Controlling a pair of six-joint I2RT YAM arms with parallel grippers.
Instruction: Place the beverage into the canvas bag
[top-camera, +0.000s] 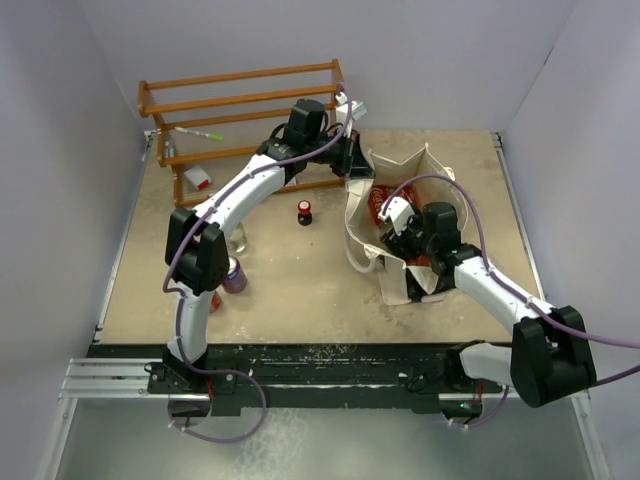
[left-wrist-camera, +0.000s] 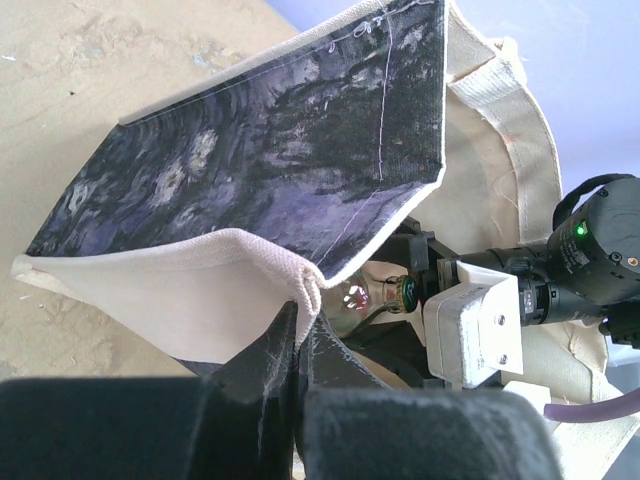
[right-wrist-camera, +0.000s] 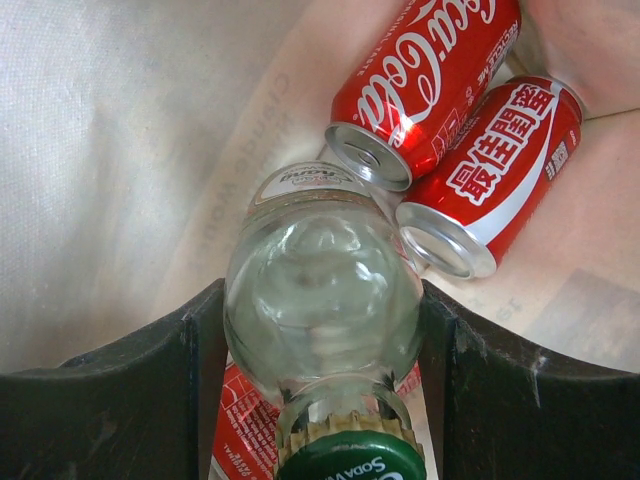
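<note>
The canvas bag stands open at the right of the table, red cola cans lying inside. My left gripper is shut on the bag's rim at its upper left. My right gripper is down in the bag around a clear glass soda bottle with a green cap, which lies among the cans. Its fingers are either side of the bottle; whether they grip it is unclear.
A wooden rack stands at the back left. A small dark bottle, a purple can and other items stand on the left of the table. The front middle is clear.
</note>
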